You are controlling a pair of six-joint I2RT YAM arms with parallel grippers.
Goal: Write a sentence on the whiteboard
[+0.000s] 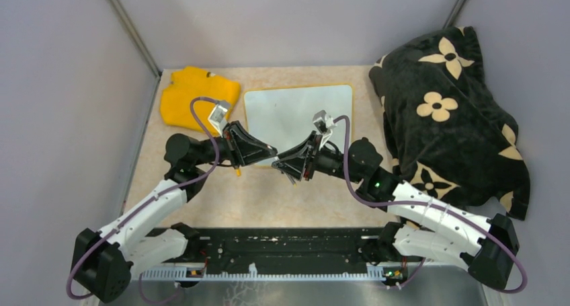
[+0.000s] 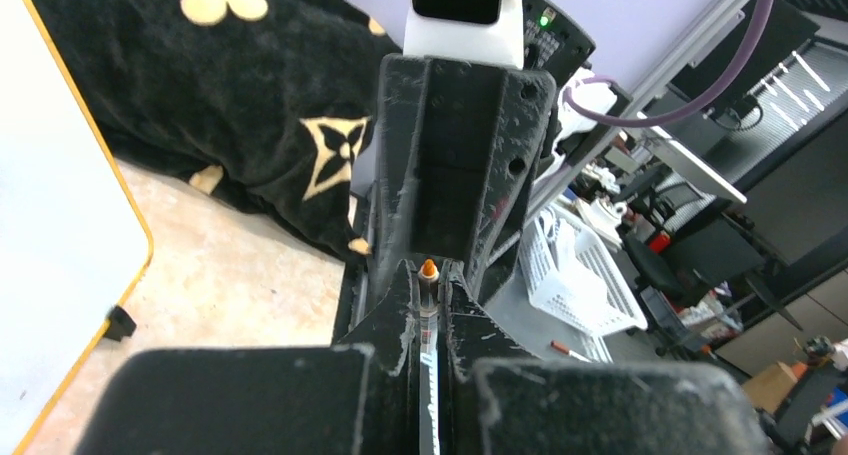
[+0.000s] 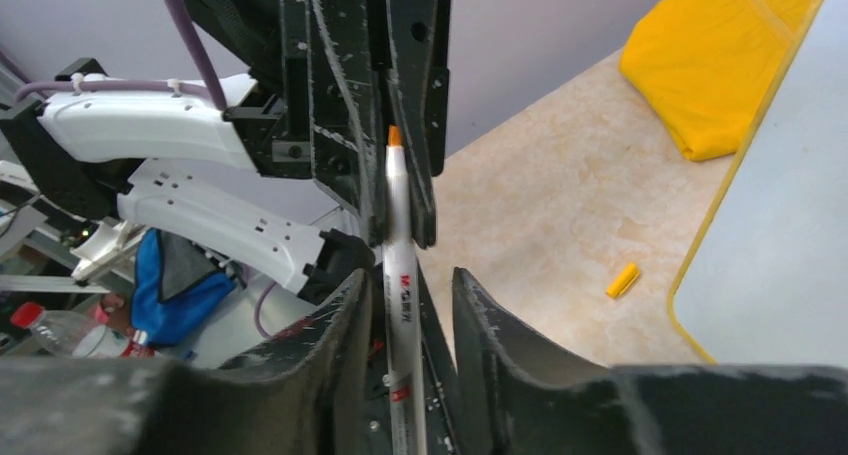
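Note:
A white marker (image 3: pixel 402 295) with an orange tip stands lengthwise between the two grippers in the right wrist view. My left gripper is shut on it near the tip end, and the orange tip shows between its fingers in the left wrist view. My right gripper is open around the marker's barrel. A gap shows on the barrel's right side; whether the left finger touches it, I cannot tell. The whiteboard (image 1: pixel 296 111), white with a yellow edge, lies flat behind the grippers, its near edge partly covered by them.
The small yellow cap (image 3: pixel 623 280) lies loose left of the whiteboard. A yellow cloth (image 1: pixel 195 94) sits at the back left, and a dark floral blanket (image 1: pixel 437 144) fills the right side. Bare tabletop (image 1: pixel 269 208) is clear in front.

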